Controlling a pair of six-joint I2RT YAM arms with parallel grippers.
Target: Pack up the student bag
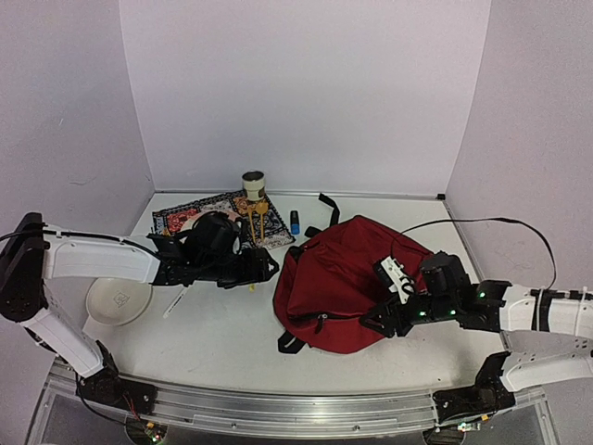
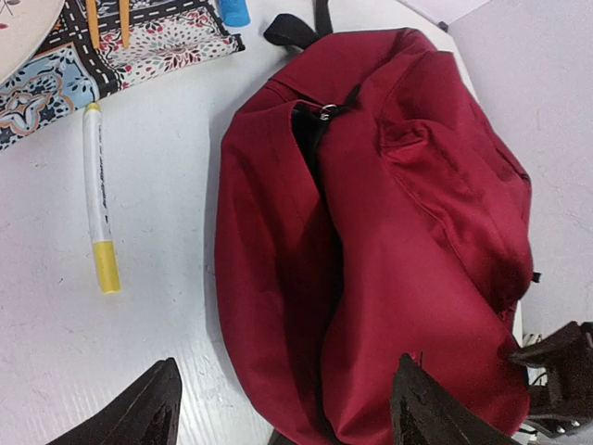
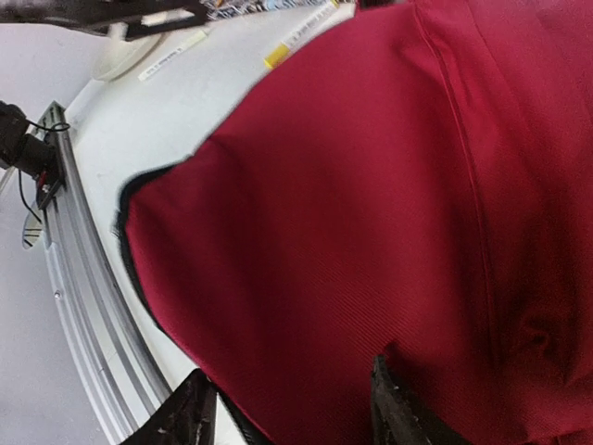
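The dark red bag (image 1: 338,278) lies on the table right of centre, its zip (image 1: 321,320) toward the front. My left gripper (image 1: 264,269) hangs just left of the bag; in the left wrist view its fingers (image 2: 157,403) are wide apart with nothing gripped. At the bag's front right is my right gripper (image 1: 380,323). In the right wrist view its fingers (image 3: 193,408) stand apart, with the bag's dark-trimmed edge between and beyond them. A white stick with yellow ends (image 2: 99,199) lies left of the bag. A small blue item (image 1: 295,222) is behind it.
At the back left, a patterned cloth (image 1: 176,221) bears wooden cutlery (image 1: 260,215) and a plate partly hidden by my left arm. A cup (image 1: 253,185) stands behind. A pale round lid or dish (image 1: 119,302) and another white stick (image 1: 175,301) lie left. The front table is clear.
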